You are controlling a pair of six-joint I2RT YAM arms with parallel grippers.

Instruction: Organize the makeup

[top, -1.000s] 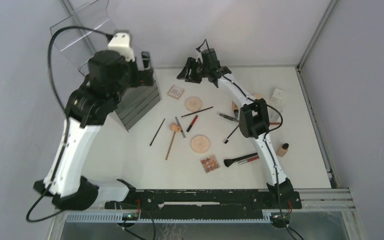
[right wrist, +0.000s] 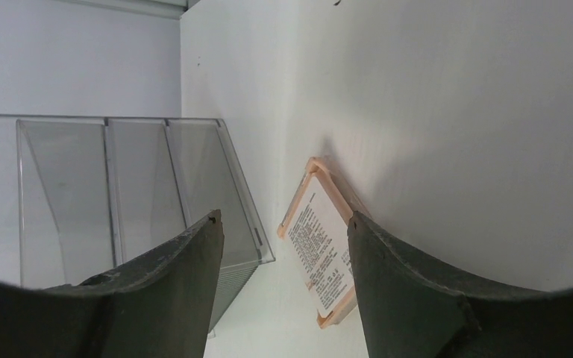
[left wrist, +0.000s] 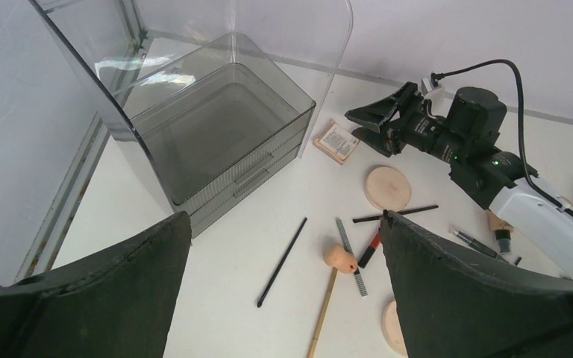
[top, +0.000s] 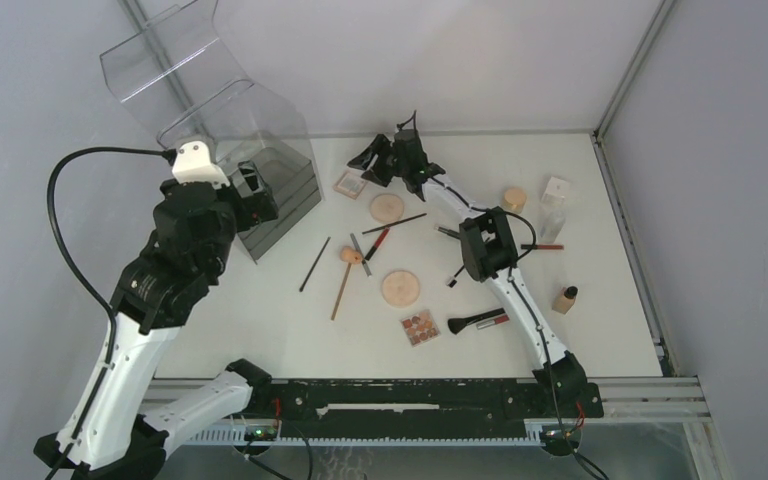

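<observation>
A small pink-rimmed compact point(right wrist: 318, 246) with a printed label lies on the white table between the fingertips of my right gripper, which is open just over it, beside the clear tiered organizer point(left wrist: 224, 127). My left gripper is open and raised near the organizer's front, nothing between its fingers. Two round puffs point(top: 386, 208) point(top: 400, 288), a palette point(top: 420, 327), a sponge-tipped stick point(top: 350, 256), pencils point(top: 315, 264), brushes point(top: 472, 320) and a foundation bottle point(top: 565, 299) lie or stand about the table.
At the right are a pale box point(top: 556, 188) and clear bottle point(top: 551, 220), partly beside a tan jar point(top: 514, 198). The organizer's walls rise at the back left. The table's front left is clear.
My left arm has moved down and leftward in the top view. My right gripper has shifted down and slightly left toward the compact. Both stay open.
</observation>
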